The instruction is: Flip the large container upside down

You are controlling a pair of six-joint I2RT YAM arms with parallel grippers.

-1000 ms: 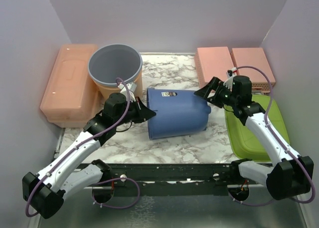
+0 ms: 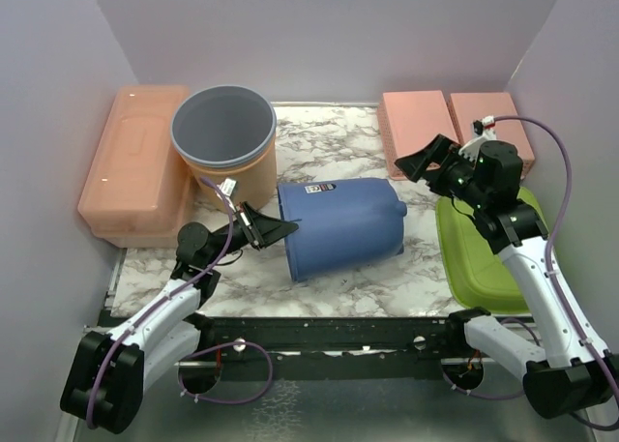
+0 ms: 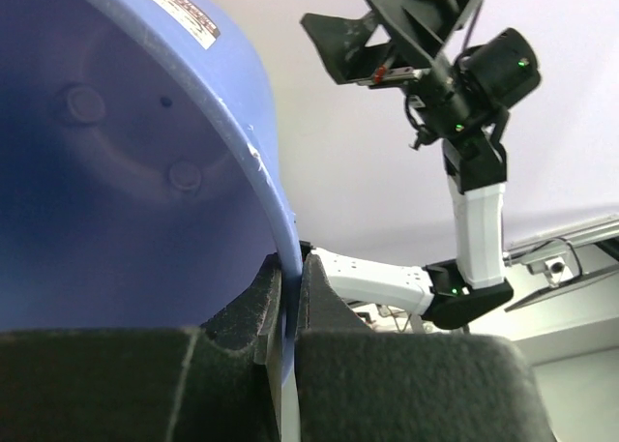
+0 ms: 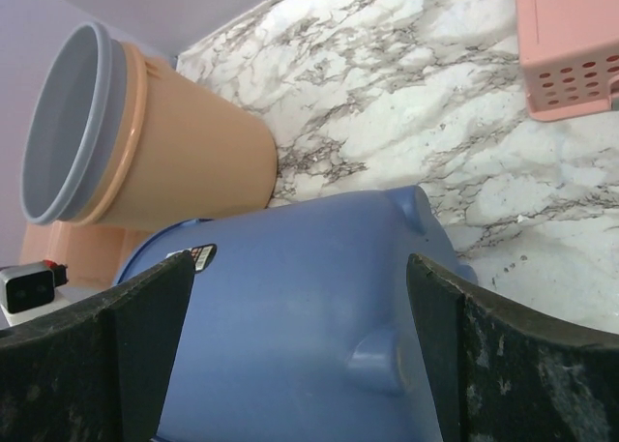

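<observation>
The large blue container (image 2: 343, 227) lies on its side on the marble table, mouth to the left and bottom to the right. My left gripper (image 2: 288, 224) is shut on the container's rim, which runs between the fingers in the left wrist view (image 3: 288, 297). My right gripper (image 2: 414, 163) is open above and beyond the container's bottom end, apart from it; in the right wrist view the container's body (image 4: 280, 297) shows below and between the fingers.
A tan bin with grey liner (image 2: 222, 123) stands at back left beside a peach box (image 2: 131, 162). Pink baskets (image 2: 416, 123) sit at back right, a green tray (image 2: 484, 268) at right. Bare marble (image 2: 329, 132) lies behind the container.
My left gripper and arm have moved down and slightly left, and the container's mouth end with them. My right gripper has moved right and up, away from the container.
</observation>
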